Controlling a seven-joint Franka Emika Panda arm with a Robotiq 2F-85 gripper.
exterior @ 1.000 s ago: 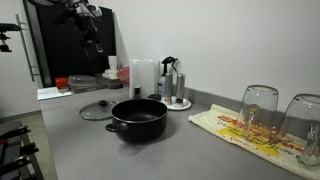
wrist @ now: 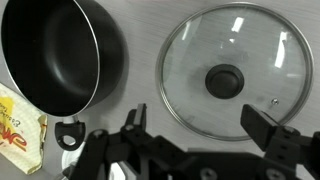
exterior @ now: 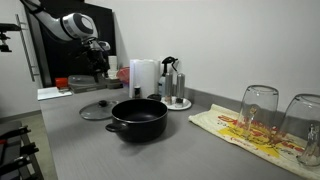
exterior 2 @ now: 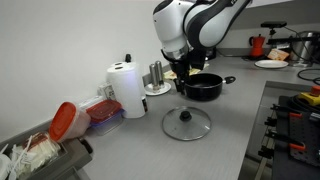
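Note:
A glass lid (wrist: 195, 50) with a silver metal rim and black knob (wrist: 225, 81) lies flat on the grey counter. Beside it is a black pot (exterior: 140, 120), uncovered and seemingly empty in the wrist view. My gripper is open above the counter near the lid, its fingers apart and nothing between them. In the wrist view the knob appears just beyond the fingertips, toward the right one. From the second exterior view, the lid (exterior 2: 187, 124) shows whole below and in front of the gripper.
A paper towel roll (exterior: 145, 76) and a plate with bottles (exterior: 178, 103) stand along the wall. Two upturned glass jars (exterior: 258, 106) rest on a yellow-white cloth (exterior: 215, 121) at the right. Red-lidded containers (exterior 2: 104, 116) sit beyond the roll. The counter's front is clear.
The arm has come down toward the counter, bringing the open gripper lower, near the lid. Lid and pot have stayed where they were.

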